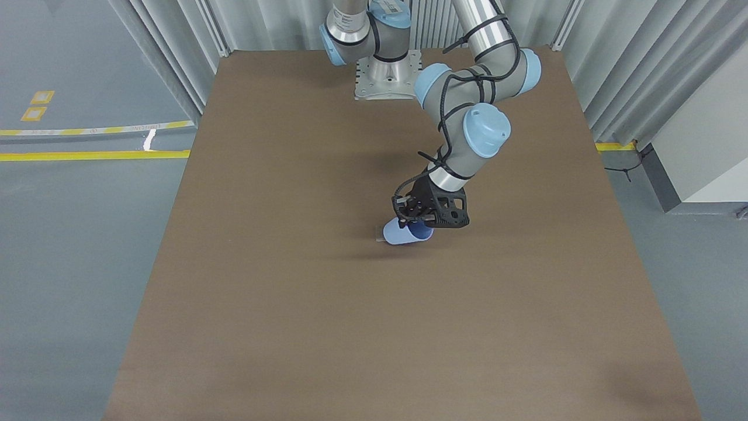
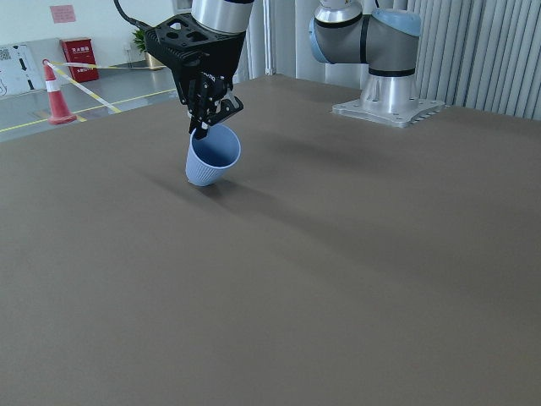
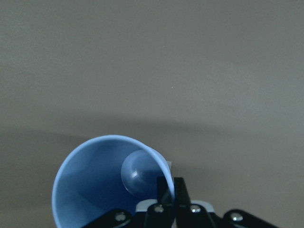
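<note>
A light blue cup (image 1: 400, 234) is tilted just under my gripper (image 1: 414, 218) in the front view. In the left view the cup (image 2: 208, 169) hangs from or rests beneath the fingers of my gripper (image 2: 200, 127), its opening turned toward that camera. The wrist view shows the black fingertips of my gripper shut on the cup's rim, with the cup (image 3: 90, 180) opening upward toward the camera and a pale, translucent piece partly visible at its far end. Whether the cup touches the table is hard to tell.
The brown table (image 1: 392, 323) is otherwise bare, with wide free room in front and to the left. The base of my own arm (image 1: 382, 88) is mounted at the back edge, near curtains.
</note>
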